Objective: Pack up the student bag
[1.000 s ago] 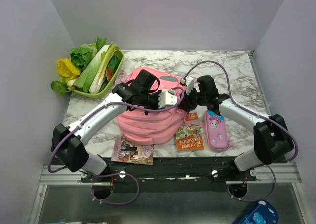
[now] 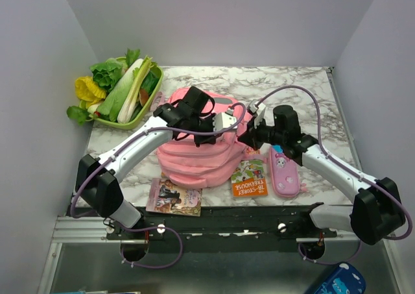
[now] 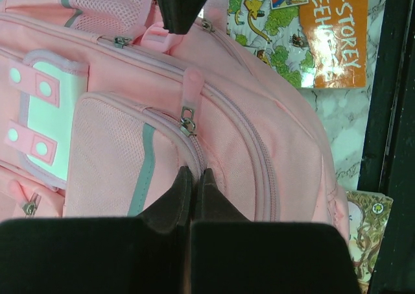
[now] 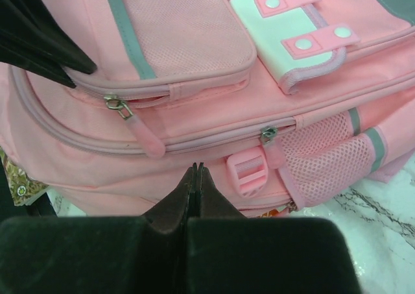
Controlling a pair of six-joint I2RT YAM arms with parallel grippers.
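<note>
The pink backpack (image 2: pixel 194 154) lies in mid-table, front pocket (image 3: pixel 107 154) up. My left gripper is shut on the pocket's edge, just below a zipper pull (image 3: pixel 192 86). My right gripper is shut with nothing between its fingers, over the bag's side. The main zipper's pull (image 4: pixel 273 152) lies outside those fingers, up and to the right in the right wrist view, near a pink buckle (image 4: pixel 248 172). That zipper looks closed along the visible stretch. Black fingers (image 4: pixel 71 54) of the left gripper reach the pocket edge there.
An orange-and-green book (image 2: pixel 249 178) and a pink pencil case (image 2: pixel 283 172) lie right of the bag. Another book (image 2: pixel 174 197) sits at its front left. A vegetable basket (image 2: pixel 157 85) stands at back left. The back right tabletop (image 2: pixel 318 89) is bare.
On the bag's side, the fingers of my right gripper closed past the main zipper's pull and caught nothing. My right gripper has drawn back. The bag and left gripper have shifted slightly right in the top view.
</note>
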